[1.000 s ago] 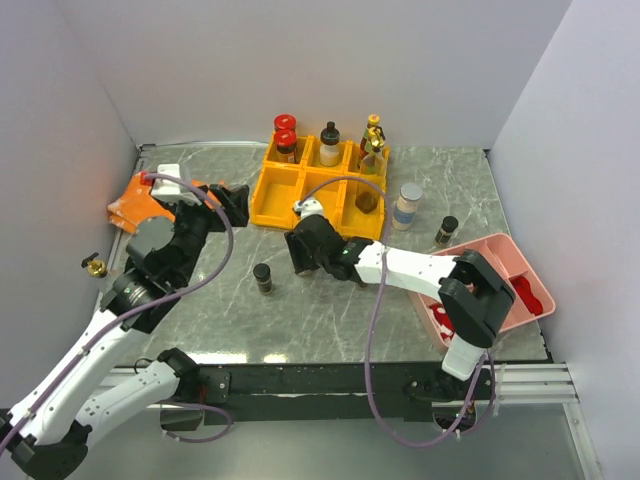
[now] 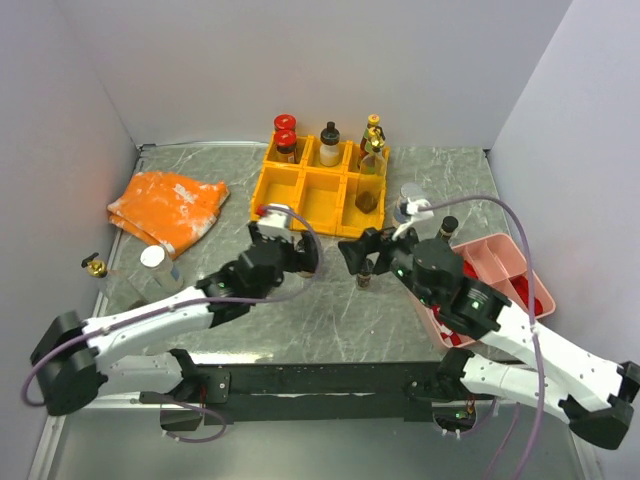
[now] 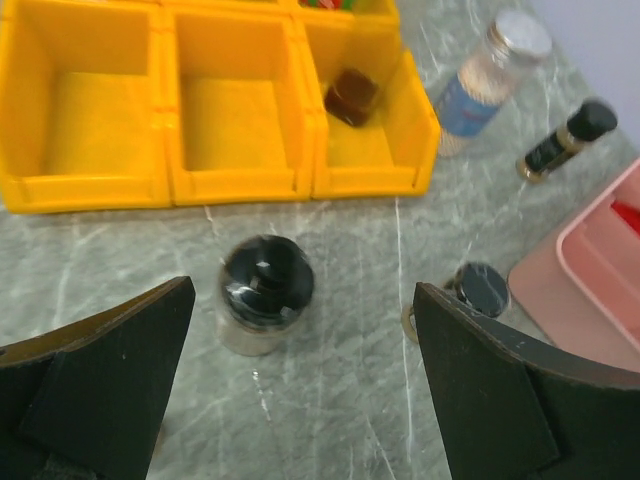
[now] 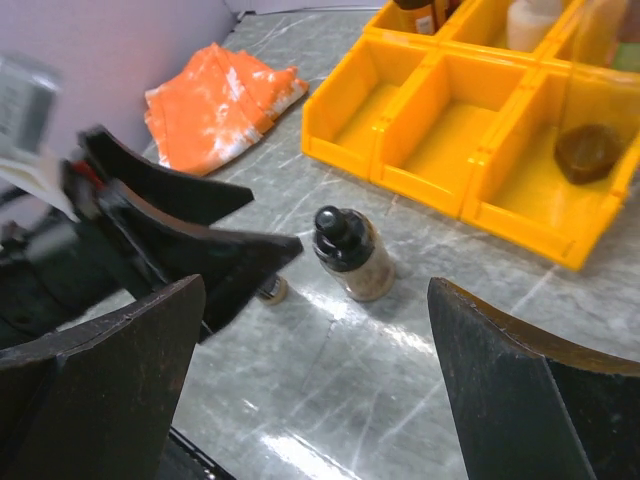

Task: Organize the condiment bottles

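The yellow organizer [image 2: 322, 205] stands at the back, several bottles in its compartments. In front of it a black-capped bottle [image 3: 262, 295] stands upright on the table. My left gripper [image 2: 292, 250] is open above that bottle, which shows between its spread fingers in the left wrist view; contact cannot be told. Farther right, my right gripper [image 2: 358, 252] is open with nothing held. A small dark-capped jar [image 2: 364, 275] stands just below it. Another small jar [image 4: 272, 290] is partly hidden behind the left gripper's fingers. A tall clear bottle [image 2: 369, 180] occupies the organizer's front right compartment.
Right of the organizer stand a blue-labelled jar [image 3: 485, 85] and a dark jar [image 2: 447, 228]. A pink bin [image 2: 490, 258] sits near the right arm. At left are an orange cloth [image 2: 170, 210] and a white-capped jar [image 2: 158, 262]. Both grippers are close together.
My left gripper has swung right from the left side to the black-capped bottle. My right gripper has drawn away rightward from that bottle. The white-capped jar and the small right jar have come into view.
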